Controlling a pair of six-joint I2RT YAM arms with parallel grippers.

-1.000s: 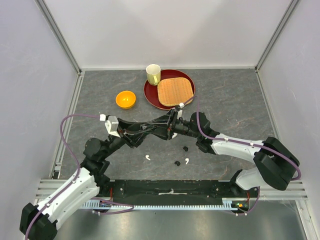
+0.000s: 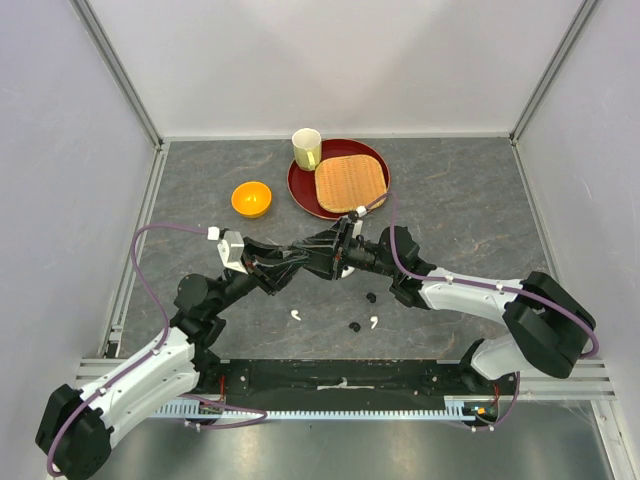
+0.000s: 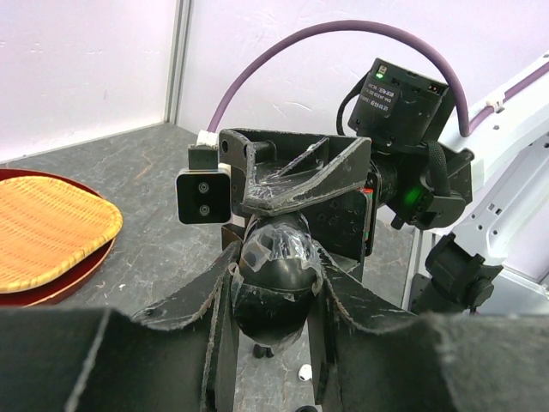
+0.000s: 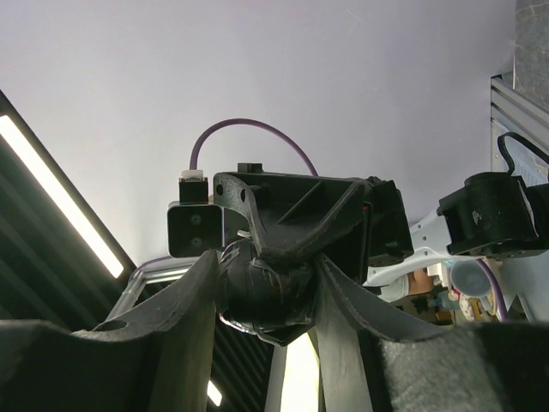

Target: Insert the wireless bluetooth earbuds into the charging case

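Over the middle of the table my left gripper [image 2: 285, 262] and right gripper [image 2: 310, 255] meet. In the left wrist view my left gripper's fingers close on a rounded black object [image 3: 273, 292] wrapped in clear film, likely the case; the right gripper's body sits directly behind it. In the right wrist view that gripper is shut on the same dark object [image 4: 266, 292]. Whether an earbud is in it cannot be told. Small white pieces [image 2: 295, 315] [image 2: 374, 321] and black pieces [image 2: 355, 326] [image 2: 371, 297] lie on the table below.
A red plate [image 2: 300, 191] with a woven mat [image 2: 349, 183] and a mug [image 2: 306, 148] stands at the back. An orange bowl [image 2: 251, 199] is at back left. A white item [image 2: 347, 271] is partly hidden under the right gripper. The table's right side is clear.
Over the last second the left arm has shifted slightly to the right, and the right arm very slightly. The grippers still meet at the same place.
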